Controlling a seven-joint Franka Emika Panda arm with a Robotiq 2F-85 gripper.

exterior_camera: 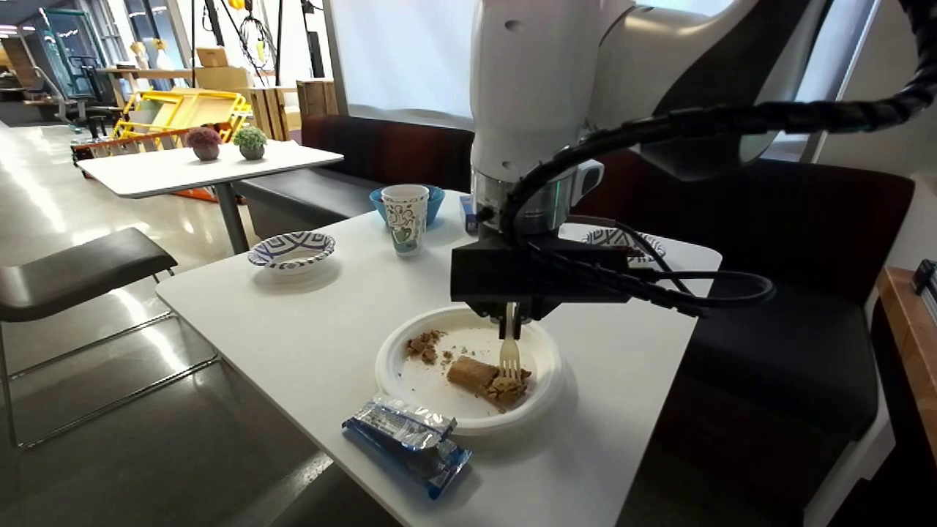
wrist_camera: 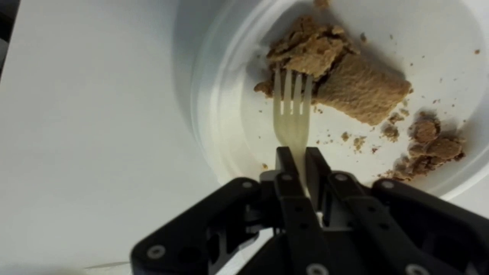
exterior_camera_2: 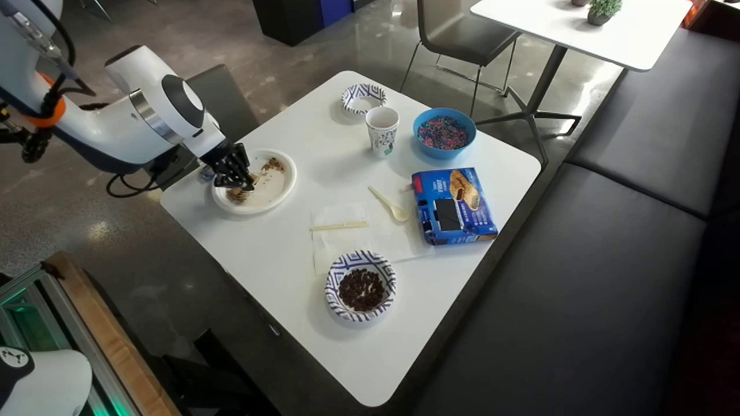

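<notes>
A pale plastic fork (wrist_camera: 293,123) is held by its handle between the fingers of my gripper, which is shut on it. In the wrist view its tines overlap the broken, crumbled end of a brown pastry bar (wrist_camera: 364,89); how deep they go cannot be told. The bar lies on a white plate (exterior_camera: 395,386), with a heap of crumbs (wrist_camera: 433,146) on the plate's other side. From exterior view 1 the fork stands nearly upright over the bar. Exterior view 2 shows my gripper above the plate's near-left part, hiding most of the fork.
Silver-blue wrappers (exterior_camera: 413,439) touch or nearly touch the plate's front. Farther off are a paper cup (exterior_camera_2: 383,130), a blue bowl (exterior_camera_2: 447,152), a blue box (exterior_camera_2: 454,208), a spoon (exterior_camera_2: 392,205), a knife (exterior_camera_2: 340,226) and patterned bowls (exterior_camera_2: 361,260). Tabletop between plate and cup is clear.
</notes>
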